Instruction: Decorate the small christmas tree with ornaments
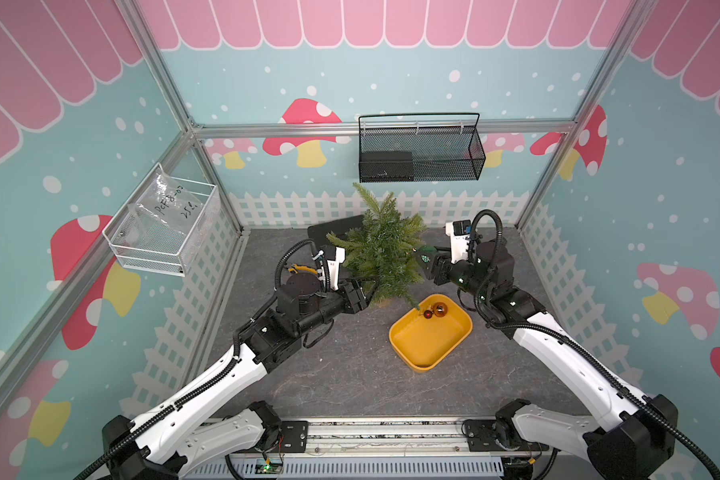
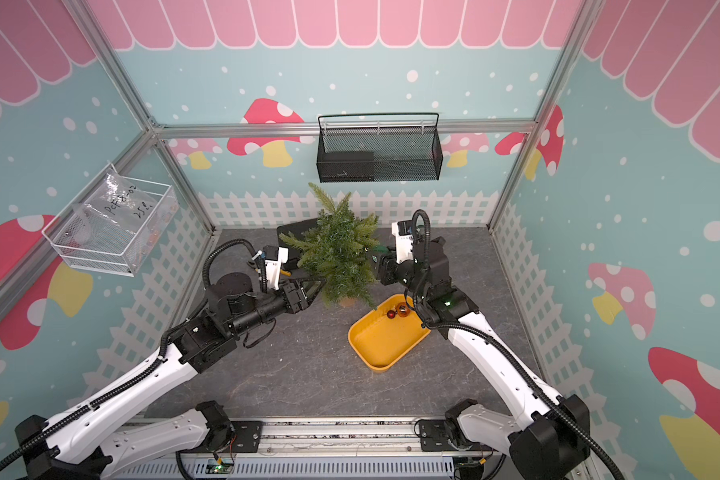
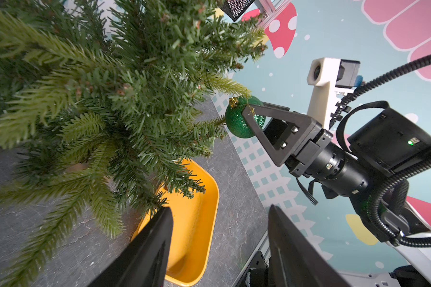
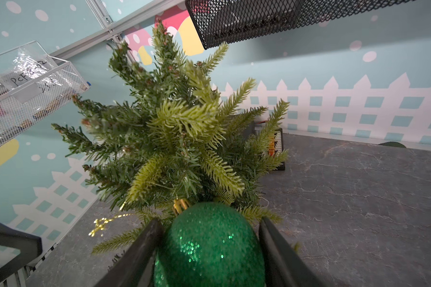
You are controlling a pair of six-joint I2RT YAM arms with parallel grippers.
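Observation:
The small green tree (image 1: 380, 248) stands mid-table. My right gripper (image 2: 380, 260) is shut on a green glitter ball with a gold cap, held at the tree's right side; in the right wrist view the ball fills the lower middle between the fingertips. My left gripper is open at the tree's front left, nothing visible between its fingers. A yellow tray (image 1: 420, 344) in front of the tree holds red ornaments (image 1: 440, 309).
A black mesh basket (image 1: 448, 160) hangs on the back wall, a white basket (image 1: 152, 256) on the left wall. A dark board and a yellow object lie behind the left arm. Table space is free at front and right.

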